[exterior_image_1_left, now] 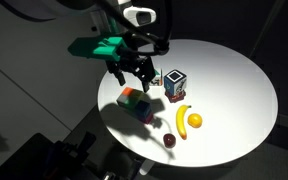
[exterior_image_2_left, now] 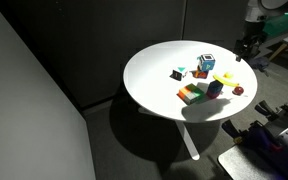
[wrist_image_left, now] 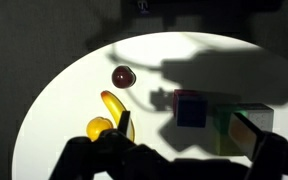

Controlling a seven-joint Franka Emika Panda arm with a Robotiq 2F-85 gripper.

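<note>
My gripper (exterior_image_1_left: 134, 81) hangs open above the left part of the white round table, its fingers apart with nothing between them. Below it sits a multicoloured block (exterior_image_1_left: 130, 97), orange and green on top, beside a dark blue-and-red block (exterior_image_1_left: 144, 112). In the wrist view the open gripper shows at the bottom edge. The blue-and-red block (wrist_image_left: 190, 108) lies ahead of its fingers, with the green-sided block (wrist_image_left: 240, 122) to the right, partly hidden by a finger.
A patterned cube (exterior_image_1_left: 175, 82) rests on a red block. Behind the gripper is a smaller white-and-green block (exterior_image_2_left: 180, 72). A banana (exterior_image_1_left: 181, 122), an orange (exterior_image_1_left: 195, 120) and a dark red round fruit (exterior_image_1_left: 169, 141) lie nearer the front. The table's right side is clear.
</note>
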